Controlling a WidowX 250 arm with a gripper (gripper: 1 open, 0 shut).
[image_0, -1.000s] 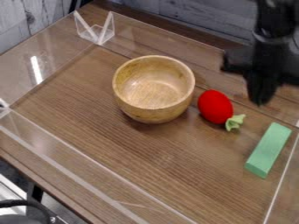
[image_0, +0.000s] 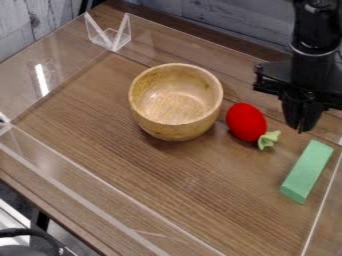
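Note:
My black gripper (image_0: 303, 118) hangs at the right of the camera view, shut, with nothing seen between its fingers. It is above and to the right of a red object (image_0: 245, 121) with a small light-green piece (image_0: 267, 140) at its lower right. A mint-green bar (image_0: 306, 170) lies below the gripper on the wooden table (image_0: 134, 190). A tan bowl (image_0: 174, 129) sits left of the red object.
A clear plastic item (image_0: 108, 32) stands at the back left. The front and left of the table are mostly bare. Black cabling lies at the lower-left edge.
The gripper has moved slightly downward in the view at the right side. The objects on the table have not visibly moved.

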